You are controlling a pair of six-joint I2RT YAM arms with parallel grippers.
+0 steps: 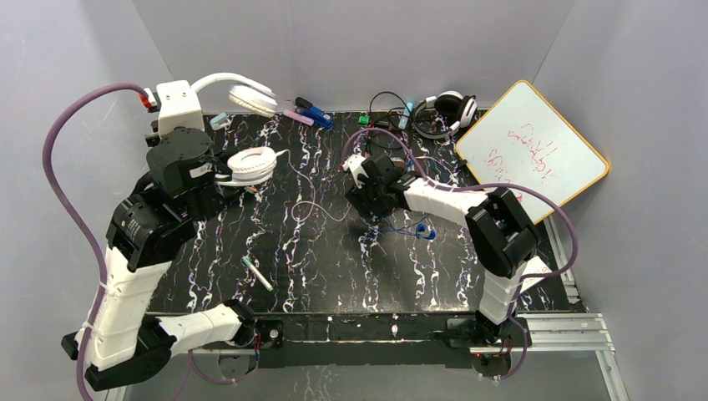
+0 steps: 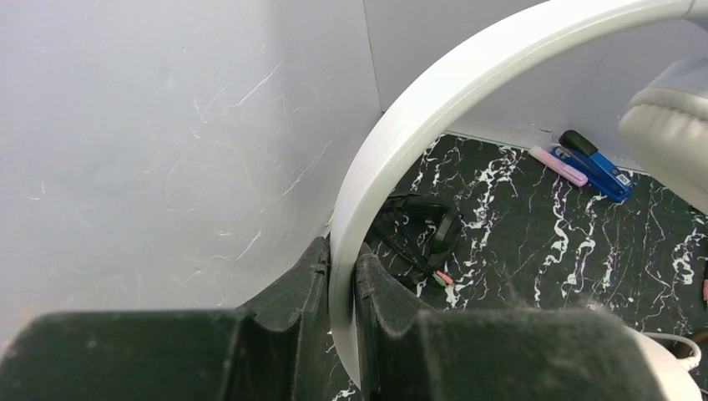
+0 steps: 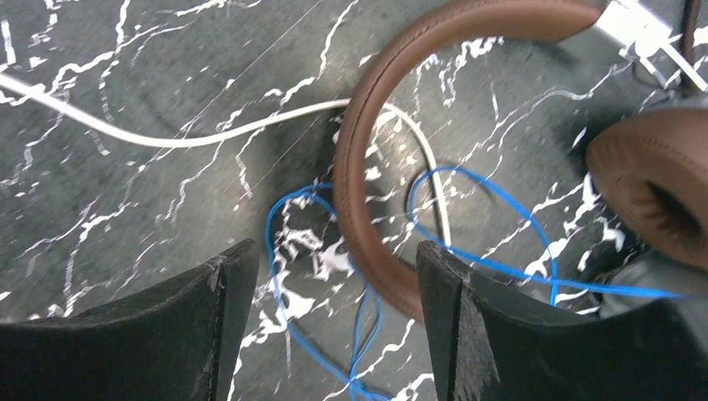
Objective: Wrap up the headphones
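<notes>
White headphones hang raised at the left, one white ear pad [image 1: 250,164] low and the other ear cup [image 1: 253,99] above it. In the left wrist view their white headband [image 2: 401,125] passes between the fingers of my left gripper, which is shut on it. A white cable [image 1: 302,200] runs from them down to the table. My right gripper is open over brown headphones, partly hidden in the top view; their brown headband [image 3: 355,167] shows beyond and between its fingers. The white cable [image 3: 200,140] passes under that headband, and a blue cable [image 3: 288,196] lies tangled there.
Black-and-white headphones [image 1: 432,134] and a whiteboard [image 1: 534,150] occupy the back right. A blue stapler [image 1: 315,114] and a pink marker [image 1: 298,117] lie at the back. A green-capped marker [image 1: 257,274] is at the front left. The front middle is clear.
</notes>
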